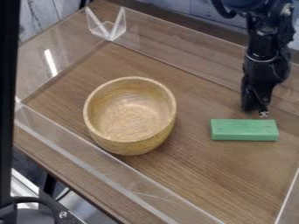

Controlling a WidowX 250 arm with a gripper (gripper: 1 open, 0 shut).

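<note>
My black gripper [254,103] hangs at the right side of the wooden table, low over its surface, just behind a green rectangular block [243,129]. Its fingertips are dark and small in this view; I see nothing clearly held between them. A round light wooden bowl [128,116] stands empty at the centre left.
A clear acrylic piece [107,26] sits at the back left. Clear panels edge the table [82,70] at the left and front. The middle between bowl and gripper is bare. A dark object [30,212] is at the bottom-left corner.
</note>
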